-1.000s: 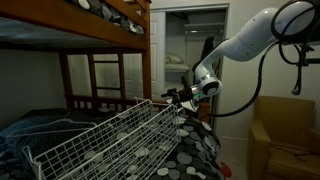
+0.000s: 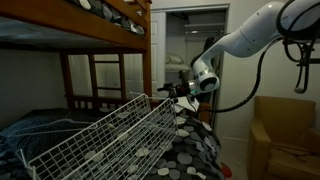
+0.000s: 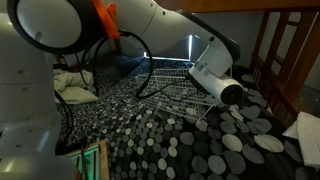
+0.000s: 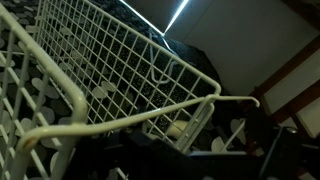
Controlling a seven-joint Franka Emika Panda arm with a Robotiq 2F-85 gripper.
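A white wire basket [image 2: 105, 142] fills the lower middle of exterior view 1, standing on a dark cloth with grey dots. In exterior view 2 the basket [image 3: 165, 88] is partly covered by the arm. My gripper [image 2: 171, 91] is at the basket's upper right corner, beside its top rim. Seen from the wrist, the basket's near rim [image 4: 110, 124] runs across the view toward the open gripper, whose dark fingers are spread along the bottom edge. A thin white wire end [image 4: 250, 98] curves near the right finger. Whether the fingers touch the rim, I cannot tell.
A wooden bunk bed [image 2: 75, 25] stands behind and to the left. On the right is a brown armchair [image 2: 285, 135]. A black cable [image 2: 250, 95] loops below the arm. Dotted cloth [image 3: 150, 150] lies clear in front of the basket.
My gripper has risen slightly at the basket's corner over the last second. Little differs from a second ago.
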